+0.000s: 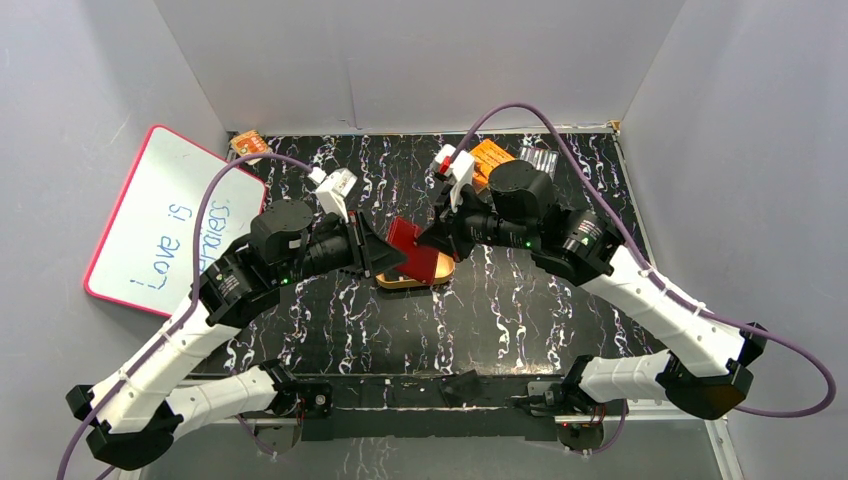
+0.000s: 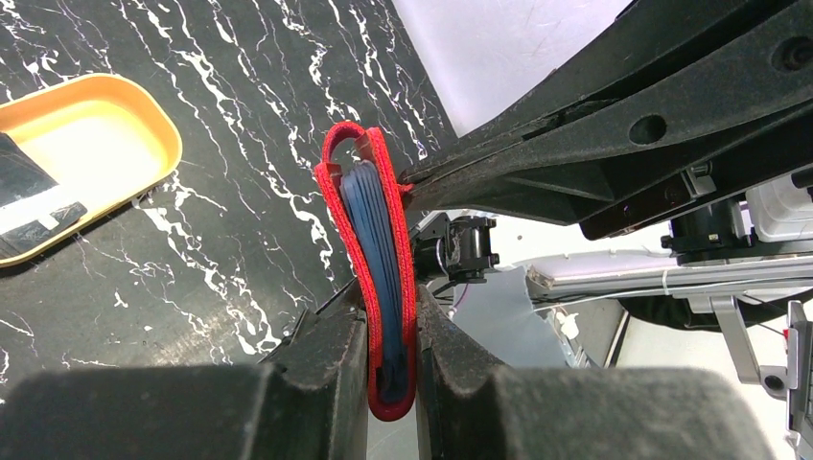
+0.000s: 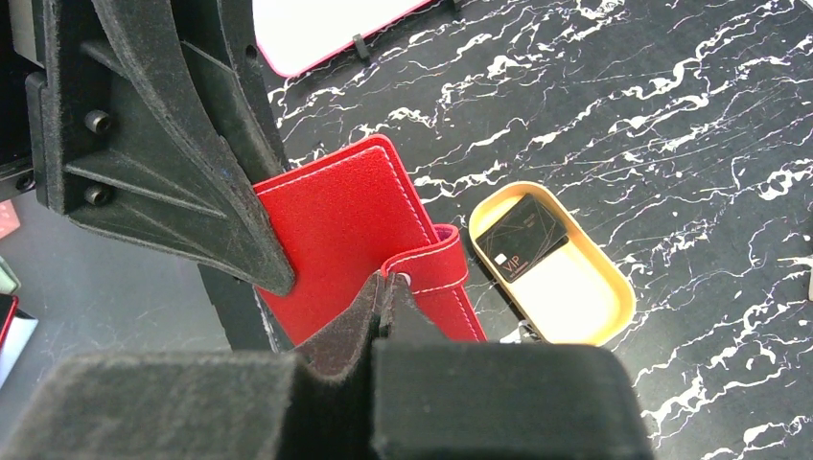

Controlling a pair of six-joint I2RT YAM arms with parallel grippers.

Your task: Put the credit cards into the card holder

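A red card holder with blue inner sleeves stands on edge in the left wrist view, and my left gripper is shut on it, one finger on either side. In the right wrist view its flat red face shows, with a strap folded over one edge and a snap visible. The tips of my right gripper are together at the strap's end, against the holder's face; whether the strap is pinched between them is unclear. A black VIP card lies in the yellow tray.
The tray sits on the dark marbled table, below the holder in the top view. An orange item and a clear striped item are at the back right. A whiteboard leans at the left. Front table area is clear.
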